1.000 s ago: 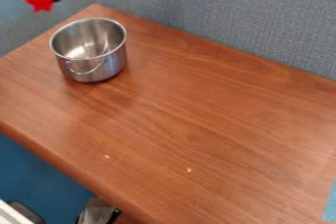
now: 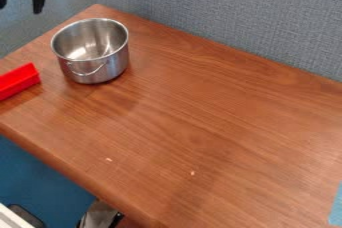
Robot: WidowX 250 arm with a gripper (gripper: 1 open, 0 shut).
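A red oblong block [image 2: 16, 81] lies on the wooden tabletop at the left edge of the view, left of and slightly below the steel pot [image 2: 91, 68]. My black gripper [image 2: 19, 0] is at the top left corner, above and apart from the block, partly out of frame. It is open, with no red thing between its fingers.
The wooden table [image 2: 221, 132] is clear to the right of the pot. A grey padded wall [image 2: 227, 12] runs along the back. Blue floor and some dark and white objects show below the table at the bottom left.
The red block, earlier raised at the gripper in the top left, now lies lower on the table beside the pot, let go by the gripper.
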